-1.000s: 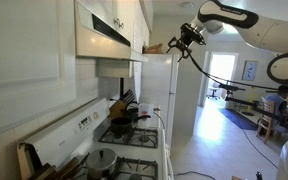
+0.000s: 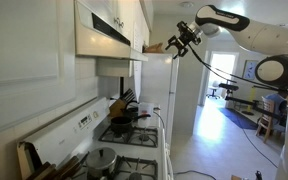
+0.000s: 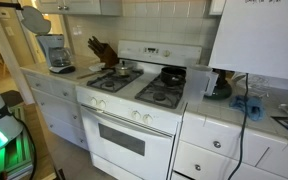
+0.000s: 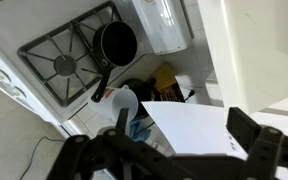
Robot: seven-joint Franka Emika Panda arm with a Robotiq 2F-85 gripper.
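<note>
My gripper (image 2: 176,47) hangs high up, near the upper cabinets and well above the stove. In the wrist view its dark fingers (image 4: 123,122) stand wide apart, so the gripper is open, and it holds nothing I can make out. Behind that gap lies a white flat surface (image 4: 194,122). A black pan (image 4: 118,44) rests on the stove, handle pointing toward a white jug-like container (image 4: 115,101). The stove (image 3: 144,108) also carries a metal pot (image 2: 102,160) on the near side in the first exterior view.
White upper cabinets (image 2: 56,70) and a range hood (image 2: 100,40) line the wall. At the counter's left stand a coffee maker (image 3: 55,52) and a knife block (image 3: 104,51). A blue cloth (image 3: 249,105) lies on the right counter. Open floor (image 2: 196,158) lies beside the stove.
My gripper has shifted only slightly, staying high up. The things on the stove have not moved.
</note>
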